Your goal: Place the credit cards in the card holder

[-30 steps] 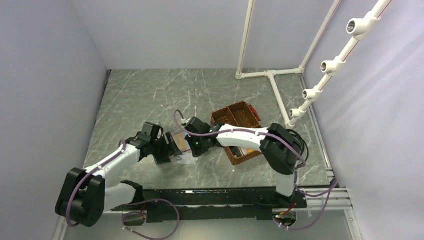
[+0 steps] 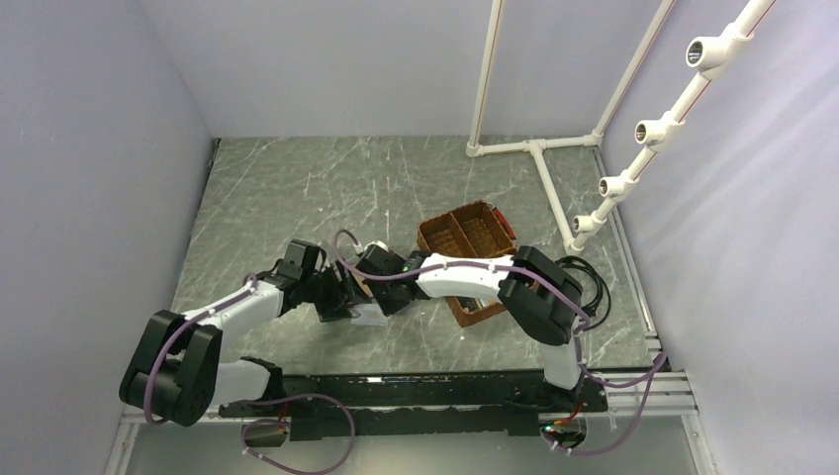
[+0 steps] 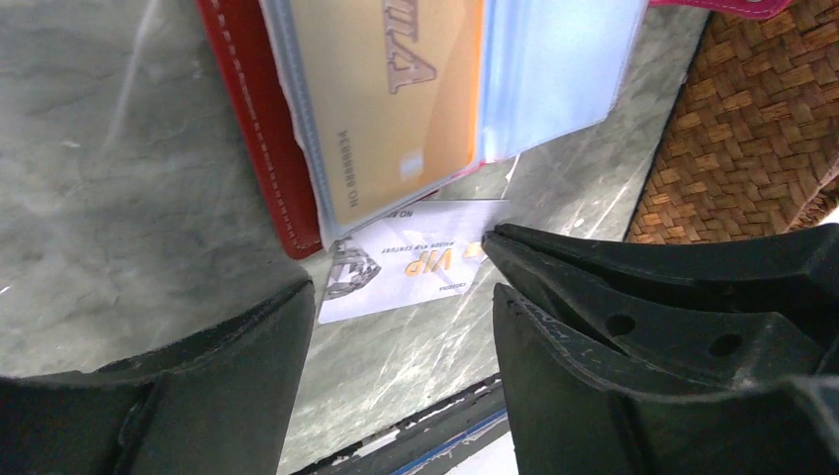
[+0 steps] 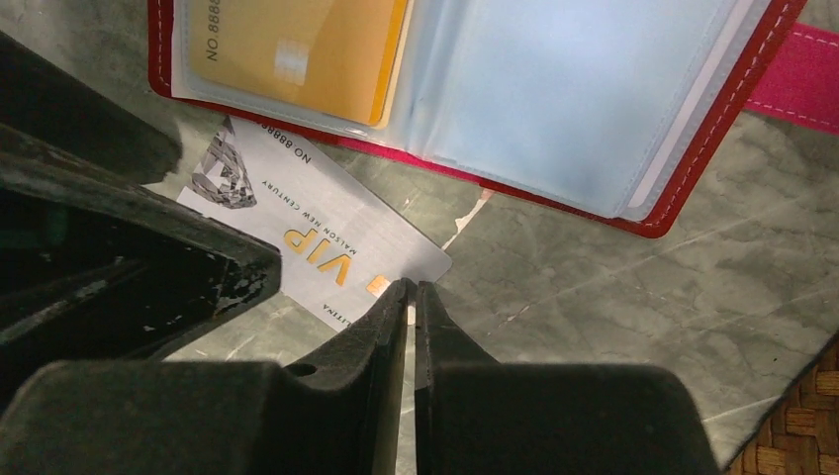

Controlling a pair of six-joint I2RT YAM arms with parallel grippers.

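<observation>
A silver VIP card (image 4: 317, 228) lies on the marble table, its far edge tucked under or against the near side of the open red card holder (image 4: 633, 223). A gold card (image 4: 297, 59) sits in the holder's left clear pocket; the right pocket (image 3: 549, 79) looks empty. My left gripper is part open over the silver card, nothing held between its fingers. At the card's right end, my right gripper is shut, its tips at the chip end; whether they pinch or only touch the card cannot be told.
A woven basket (image 2: 465, 319) with compartments stands right of the holder, partly under the right arm. The two grippers are very close together. The table behind (image 2: 307, 188) is clear.
My left gripper has moved a little right, over the silver card. The right arm has shifted slightly left toward the card. The silver card itself seems to stay put.
</observation>
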